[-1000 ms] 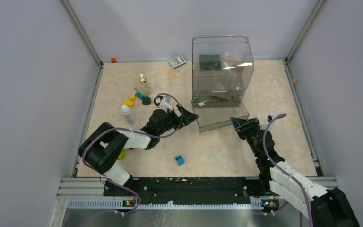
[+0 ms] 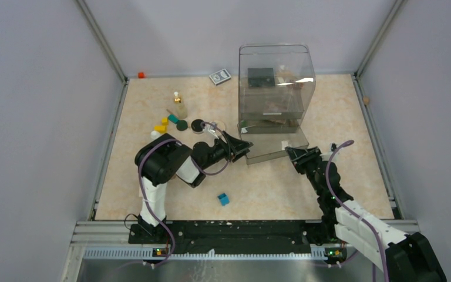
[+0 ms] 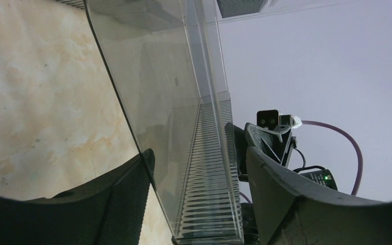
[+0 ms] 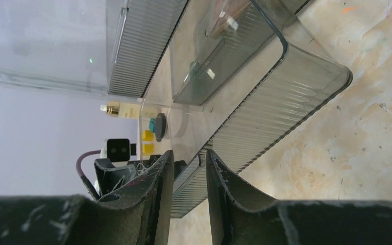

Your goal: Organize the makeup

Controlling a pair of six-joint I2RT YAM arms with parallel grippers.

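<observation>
A clear acrylic organizer (image 2: pixel 273 94) stands at the back right, its bottom drawer (image 2: pixel 267 153) pulled out toward the front. My left gripper (image 2: pixel 243 150) is at that drawer's left front; in the left wrist view its part-open fingers straddle the clear wall (image 3: pixel 163 81). My right gripper (image 2: pixel 290 153) is shut on the drawer's rim at the front right, as the right wrist view shows. Left of the organizer lie a gold-capped bottle (image 2: pixel 179 106), dark round compacts (image 2: pixel 181 126) and yellow pieces (image 2: pixel 160 128).
A blue block (image 2: pixel 223 199) lies on the front middle of the table. A card box (image 2: pixel 219 76) is at the back edge. The table (image 2: pixel 352 117) is clear right of the organizer.
My left gripper has moved rightward and slightly down to the drawer's left front, its arm swinging forward. The right arm is almost still.
</observation>
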